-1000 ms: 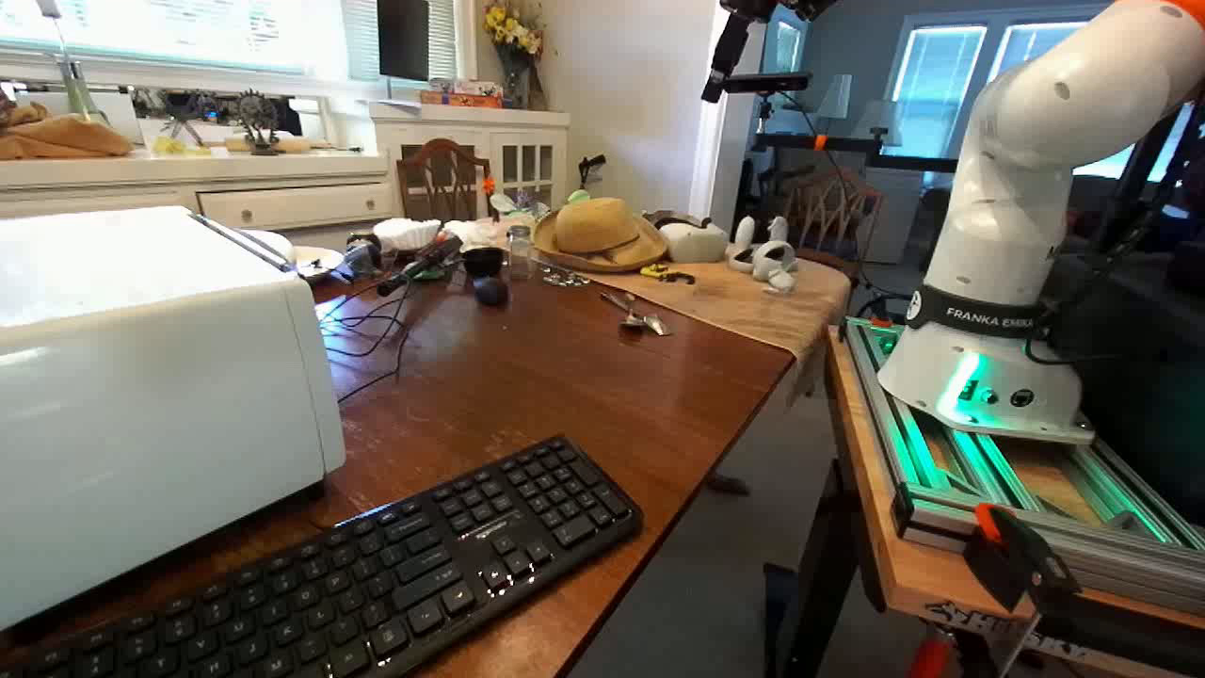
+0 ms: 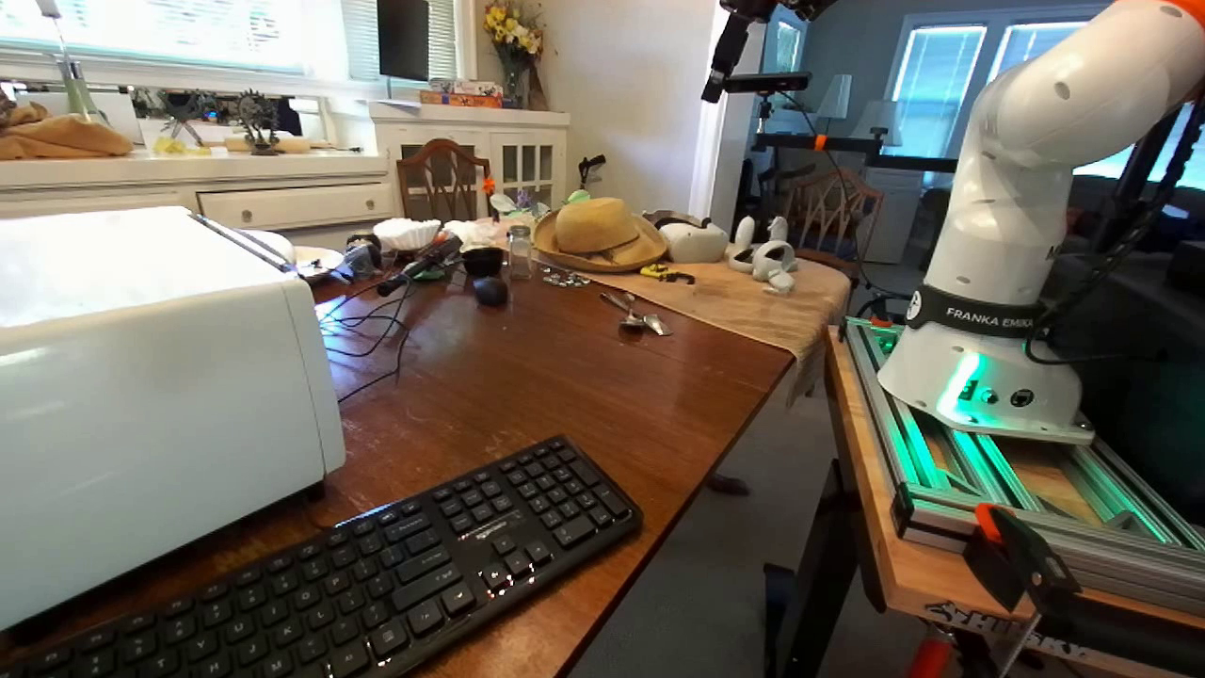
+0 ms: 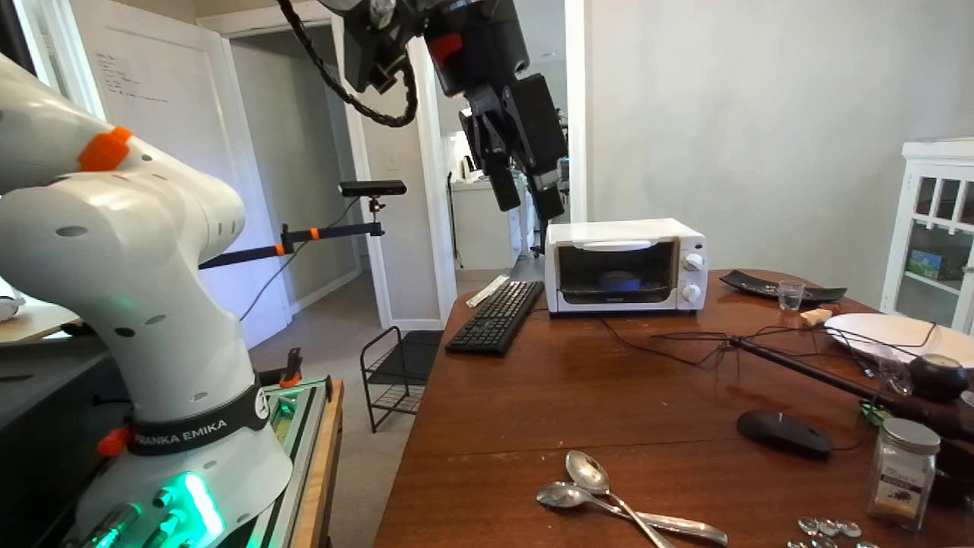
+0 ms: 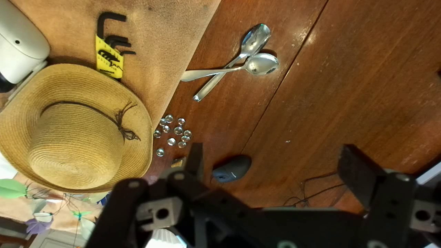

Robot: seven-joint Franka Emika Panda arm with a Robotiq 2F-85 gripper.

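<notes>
High over the table hangs my gripper, open, its fingers wide apart with only bare air between them. In exterior view 2 the gripper (image 3: 529,205) points downward, well above the tabletop. Two crossed metal spoons (image 4: 259,64) lie on the brown table, and exterior view 2 shows the spoons (image 3: 587,473) near the front. A black mouse (image 4: 232,168) rests on the wood below the gripper, apart from it. Several clear glass beads (image 4: 178,130) are scattered beside a straw hat (image 4: 78,140). A yellow hex key set (image 4: 109,58) lies on the tan cloth.
A white toaster oven (image 3: 625,265) and a black keyboard (image 3: 498,317) stand at the table's far end. Thin cables (image 3: 694,338), a glass jar (image 3: 904,475) and a white plate (image 3: 899,336) crowd one side. The table's middle (image 3: 539,402) is clear.
</notes>
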